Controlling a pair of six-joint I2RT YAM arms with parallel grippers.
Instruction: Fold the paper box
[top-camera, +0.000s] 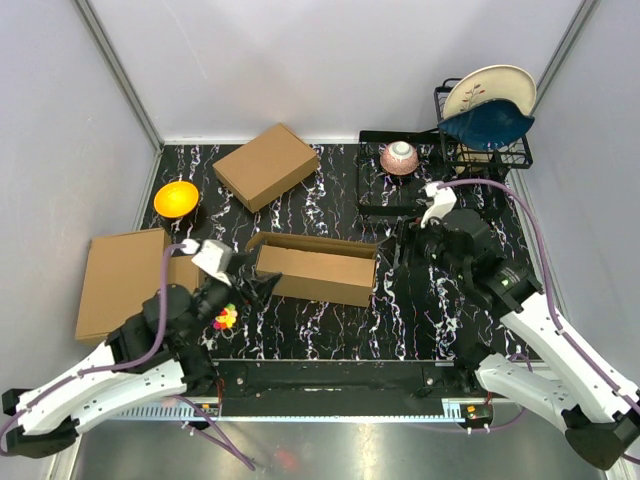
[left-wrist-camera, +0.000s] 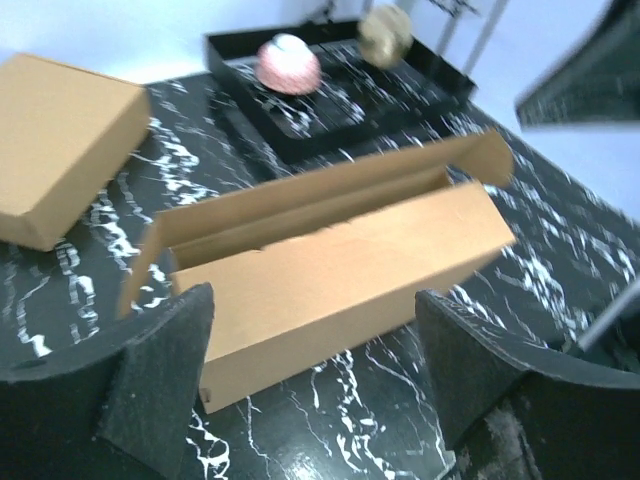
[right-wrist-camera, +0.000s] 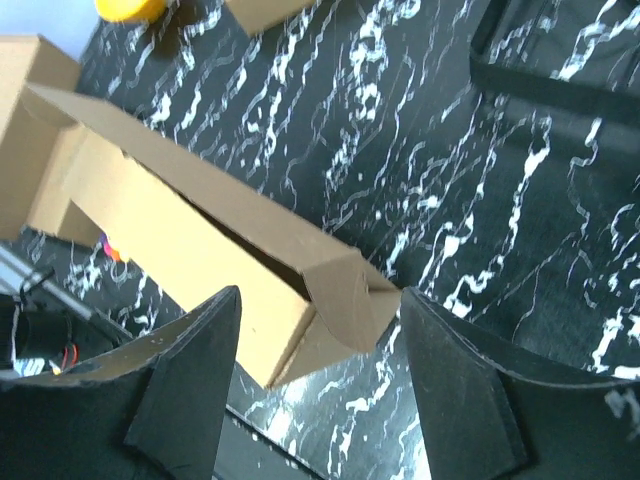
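The brown paper box (top-camera: 315, 275) lies in the middle of the dark marbled table. Its back panel (right-wrist-camera: 200, 180) stands up behind the flat front part, leaving a narrow gap. Small flaps project at that panel's ends: a left flap (left-wrist-camera: 143, 265) and a bent right flap (right-wrist-camera: 340, 300). At the box's left front, my left gripper (top-camera: 268, 290) has its fingers (left-wrist-camera: 165, 350) apart; contact with the cardboard cannot be made out. To the right of the box, my right gripper (top-camera: 402, 242) holds nothing between its parted fingers.
Another brown box (top-camera: 266, 166) lies at the back, and more cardboard (top-camera: 125, 285) at the left. A yellow bowl (top-camera: 176, 199), a colourful toy (top-camera: 225, 317) and a black rack (top-camera: 372, 210) with a pink bowl (top-camera: 399, 158) stand around. Bare table lies in front of the box.
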